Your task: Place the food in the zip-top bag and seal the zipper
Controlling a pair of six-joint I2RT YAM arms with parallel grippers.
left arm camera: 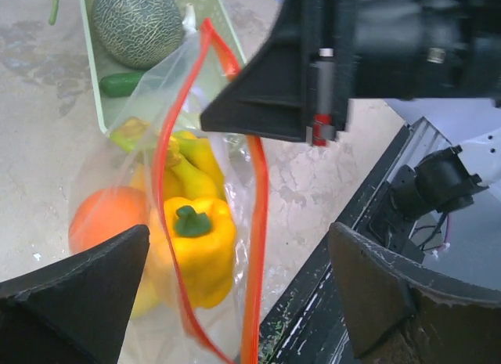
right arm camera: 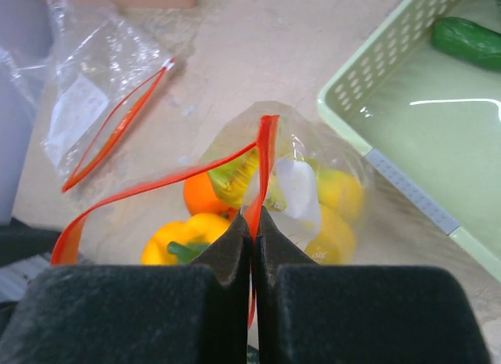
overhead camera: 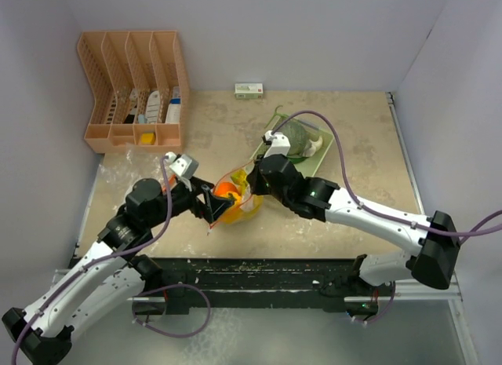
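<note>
A clear zip top bag (right arm camera: 227, 129) with an orange-red zipper rim (left arm camera: 257, 207) holds a yellow bell pepper (left arm camera: 205, 243), an orange fruit (left arm camera: 109, 217) and other yellow food. Its mouth gapes, the rim's two sides apart. My right gripper is shut on that rim, pinching it at one corner of the mouth. Wide open, my left gripper faces the mouth with its fingers spread on either side and nothing gripped. From above, the left gripper (overhead camera: 210, 205) is just left of the bag.
A green basket (right arm camera: 376, 156) with a melon (left arm camera: 137, 26) and a cucumber (left arm camera: 121, 84) stands behind the bag. Another empty bag (right arm camera: 106, 113) lies at left. A pink divided organizer (overhead camera: 133, 133) stands at the back left. Open tabletop shows at right.
</note>
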